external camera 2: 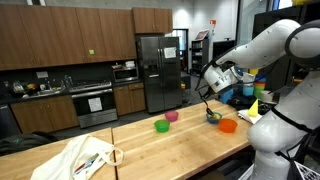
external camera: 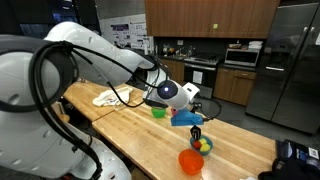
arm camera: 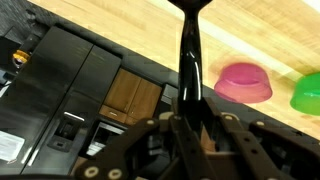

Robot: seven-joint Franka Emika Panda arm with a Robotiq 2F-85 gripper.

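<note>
A long black utensil (arm camera: pixel 190 55) runs up the middle of the wrist view, its handle between the fingers of my gripper, which is shut on it. In exterior view 1, the utensil's dark end (external camera: pixel 196 132) hangs over a blue bowl (external camera: pixel 207 150) holding several small coloured items. Whether it touches them cannot be made out. The same blue bowl (external camera 2: pixel 213 120) shows small at the right of exterior view 2, under the arm.
Close to the blue bowl stands an orange bowl (external camera: pixel 190 160). A pink bowl (arm camera: pixel 243 82) and a green bowl (arm camera: pixel 307 92) sit elsewhere on the counter. A white cloth (external camera 2: pixel 80 155) lies at its far end, with bare counter (external camera 2: pixel 175 148) between.
</note>
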